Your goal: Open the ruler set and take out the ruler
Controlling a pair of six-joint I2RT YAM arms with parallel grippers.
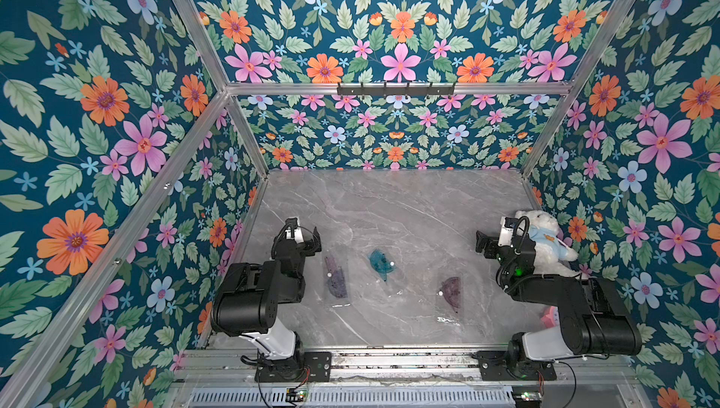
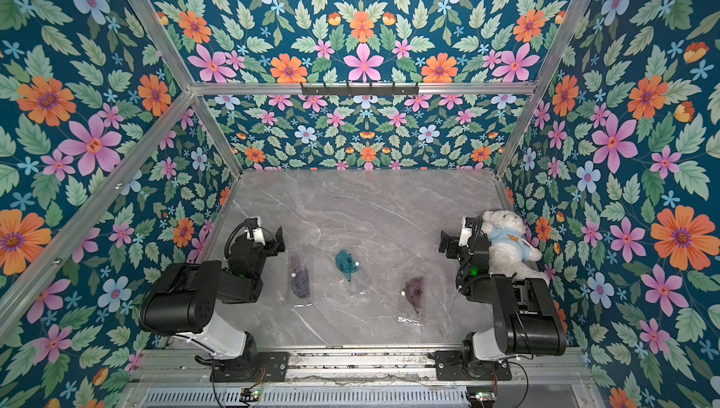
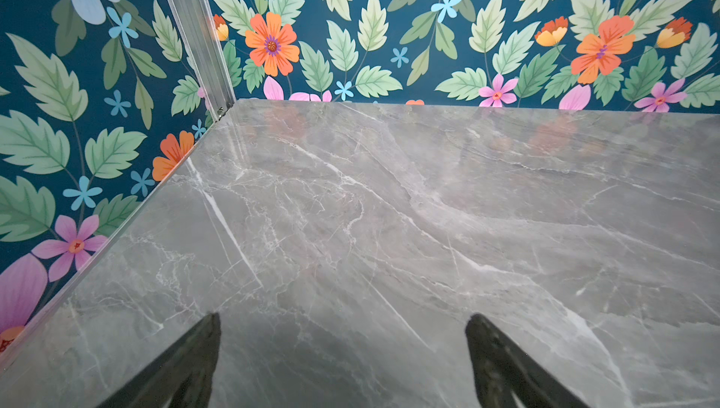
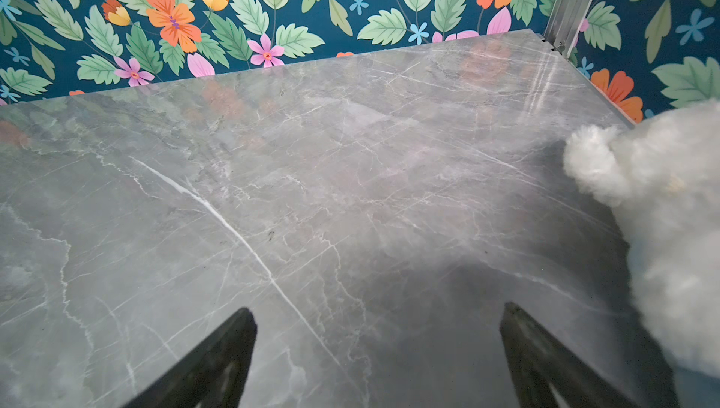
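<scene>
Three ruler sets in clear packets lie flat on the grey marble table: a purple one (image 1: pixel 336 280) at left, a teal one (image 1: pixel 380 261) in the middle, a dark purple one (image 1: pixel 451 294) at right. My left gripper is raised left of them, open and empty, its fingertips pointing toward the back of the table. My right gripper stands open and empty to their right, beside a white plush toy. Neither wrist view shows the packets.
The plush toy (image 2: pixel 510 246) with a blue garment lies at the right edge, close to the right arm. The back half of the table (image 1: pixel 390 198) is clear. Flowered walls and metal rails enclose the table.
</scene>
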